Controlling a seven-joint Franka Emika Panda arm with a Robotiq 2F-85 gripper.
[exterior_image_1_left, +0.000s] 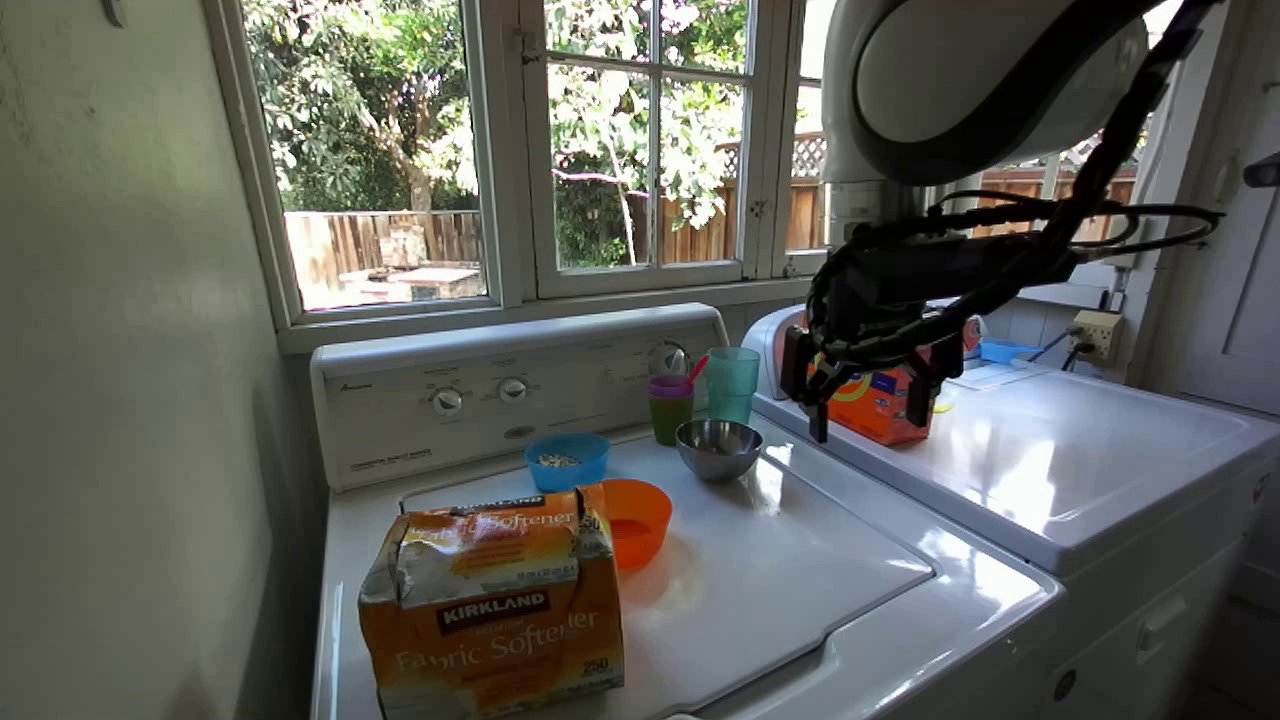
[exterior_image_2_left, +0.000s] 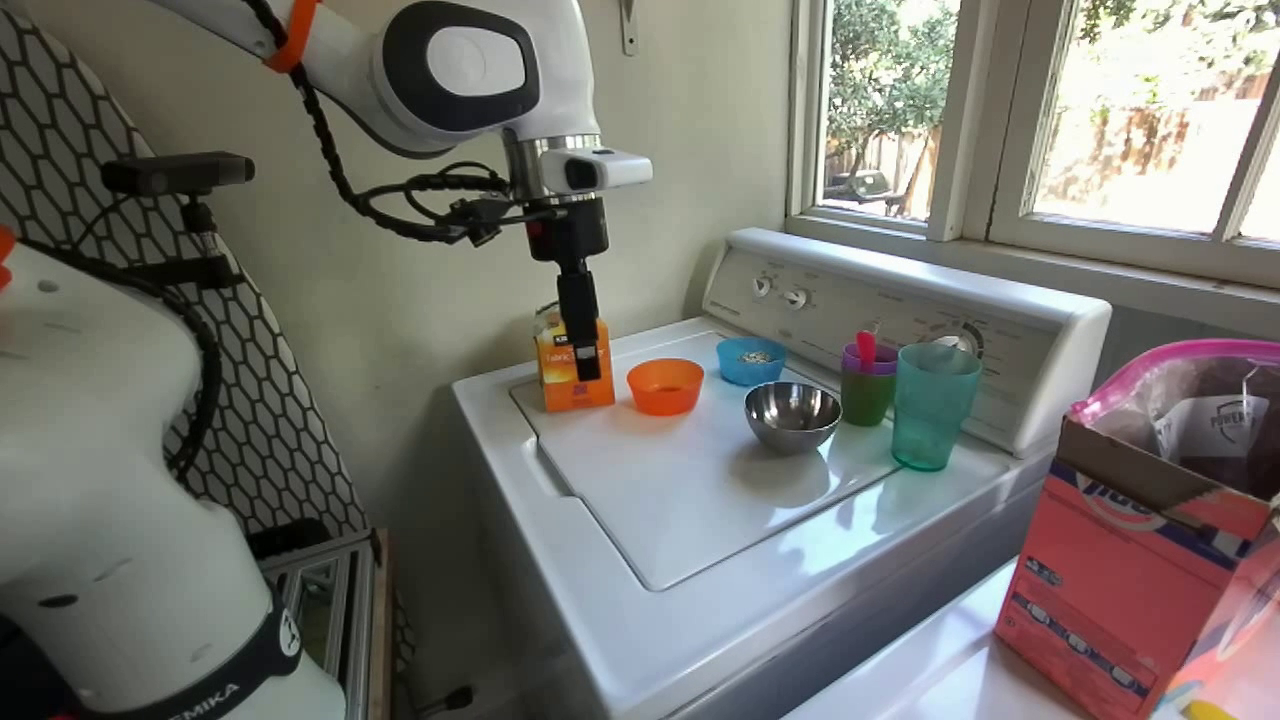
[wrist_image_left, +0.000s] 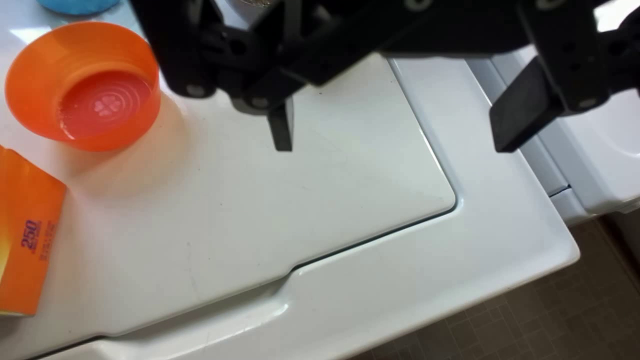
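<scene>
My gripper is open above the white washer lid (wrist_image_left: 240, 216), its black fingers wide apart with only bare surface showing between them. An orange bowl (wrist_image_left: 36, 102) lies to its left in the wrist view and looks empty. In the second exterior view, a blue bowl (exterior_image_2_left: 752, 360) with small pale pieces inside stands behind the orange one. A shiny metal bowl (exterior_image_2_left: 793, 418) sits to the right. Close by are a green cup with a purple cup (exterior_image_2_left: 869, 384) in it, a pink handle sticking out, and a tall teal cup (exterior_image_2_left: 936, 406).
An orange fabric softener box (exterior_image_1_left: 492, 624) stands at the washer's wall side. The control panel (exterior_image_1_left: 516, 390) rises along the back. A red-orange box (exterior_image_2_left: 1128, 564) stands on the neighbouring machine. The front right of the lid is clear.
</scene>
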